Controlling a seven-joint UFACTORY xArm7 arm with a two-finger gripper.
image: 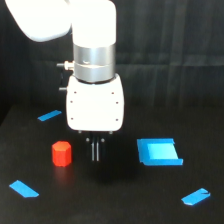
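Note:
A red block sits on the dark table at the left. Right of it, with a clear gap between them, my gripper points straight down below the white hand. Its two thin fingers stand close together, and nothing shows between them. How high the fingertips are above the table is hard to judge. A pale blue square, edged with blue tape, lies flat on the table to the right, with nothing on it.
Blue tape strips mark the table at the front left, at the back left and at the front right. A dark curtain hangs behind. The front middle of the table is clear.

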